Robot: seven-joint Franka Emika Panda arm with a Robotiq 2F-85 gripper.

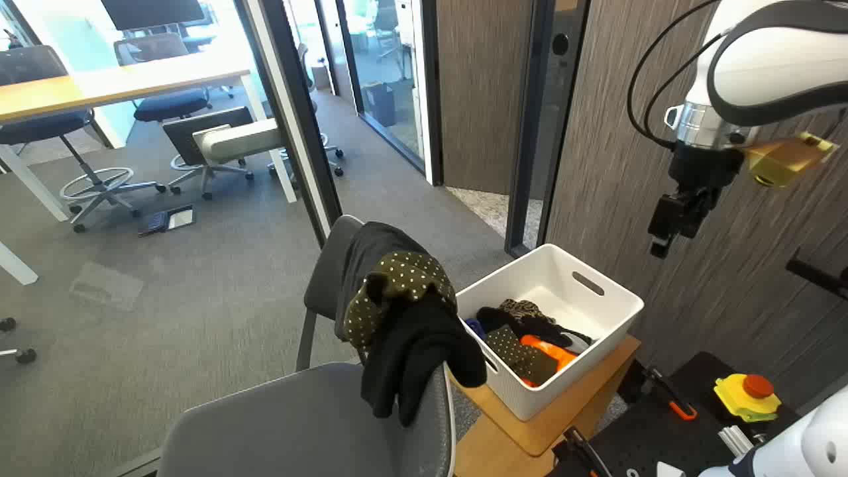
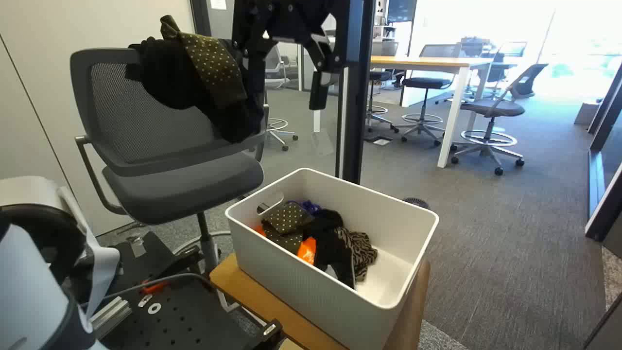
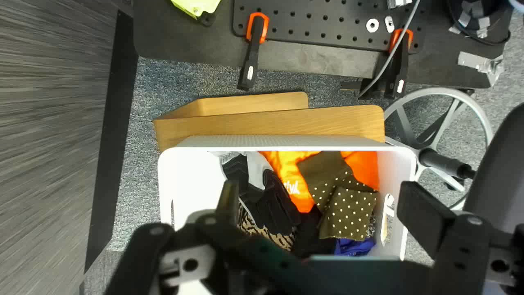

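Observation:
My gripper is open above the white basket [image 3: 294, 142], its fingers wide apart and nothing between them. In the second exterior view the same gripper [image 2: 285, 96] hangs high over the basket. Inside the basket lie an olive dotted cloth [image 3: 349, 211], an orange cloth [image 3: 290, 172], a black piece [image 3: 275, 206], an animal-print piece [image 3: 263, 233] and a blue one [image 3: 354, 246]. Over the grey chair's backrest hang black cloth [image 1: 421, 342] and another olive dotted cloth [image 1: 409, 274].
The basket stands on a wooden stool [image 1: 525, 429] beside the grey chair [image 1: 278, 421]. A black worktable [image 3: 319, 24] with clamps lies close by, bearing a red and yellow emergency stop [image 1: 751, 393]. A wood-panelled wall [image 1: 604, 159] rises behind the basket.

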